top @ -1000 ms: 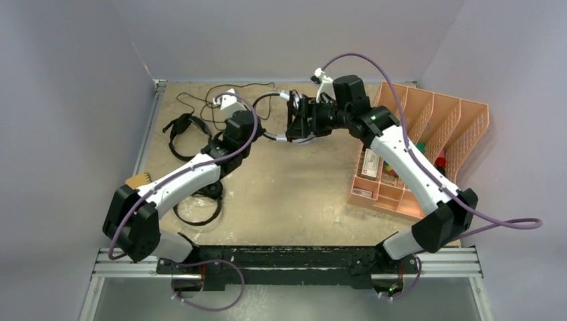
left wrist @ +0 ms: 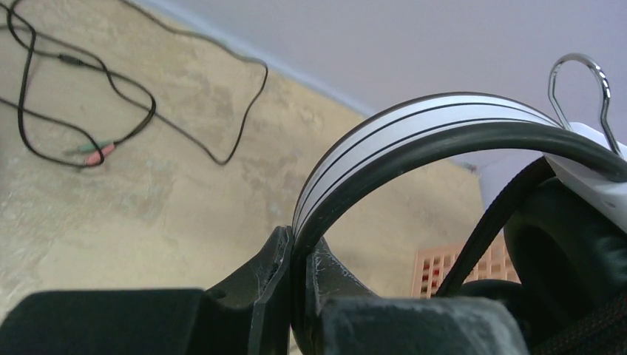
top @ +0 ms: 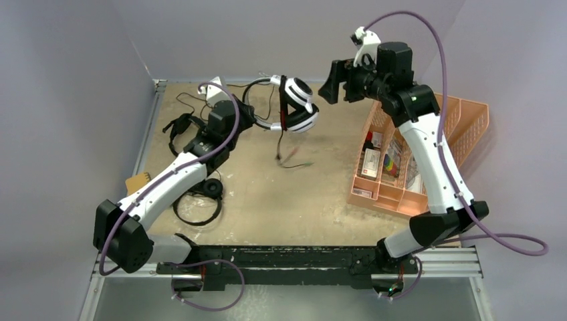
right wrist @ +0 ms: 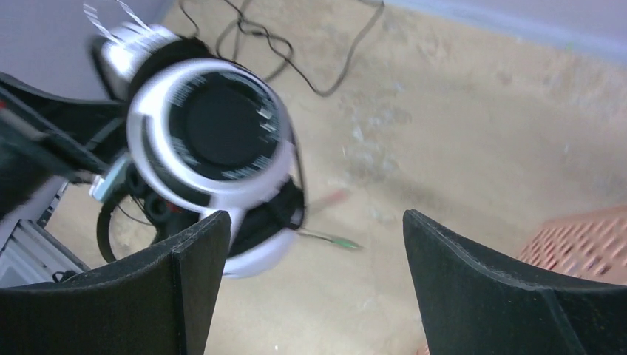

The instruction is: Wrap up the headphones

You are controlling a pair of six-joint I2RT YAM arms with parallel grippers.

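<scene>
White-and-black headphones [top: 297, 97] hang in the air, their band gripped by my left gripper, which is shut on it. The band arches up from the fingers toward the ear cups at the right of the left wrist view. A cable with green and pink plugs dangles below the cups. My right gripper [top: 332, 83] stands open to the right of the cups, apart from them; in the right wrist view the headphones [right wrist: 214, 129] are blurred, with nothing held between the fingers.
Two black headsets [top: 212, 189] lie on the left of the board [top: 281, 200] beside a notebook [top: 137, 180], with loose cables at the back. An orange organiser [top: 374, 204] with small items fills the right. The board's middle is clear.
My right gripper has moved up and right, away from the cups, and the cable now hangs below them. The left gripper has moved a little up and left with the headphones.
</scene>
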